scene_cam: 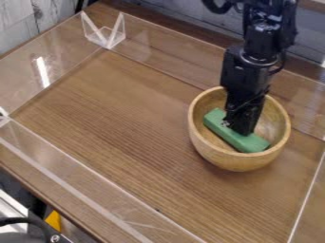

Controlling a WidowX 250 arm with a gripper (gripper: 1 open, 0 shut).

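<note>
A wooden bowl (211, 150) sits on the right side of the wooden table, holding a green block (238, 140) that lies diagonally in it. The black gripper (237, 121) reaches down from the top right into the bowl, over the upper part of the green block. Its fingers are close together; whether they touch the block cannot be told.
A clear acrylic V-shaped stand (105, 31) stands at the back left. The table (102, 123) is clear in the middle and left. A wall runs along the back right. Cables and a yellow object show at the lower left corner.
</note>
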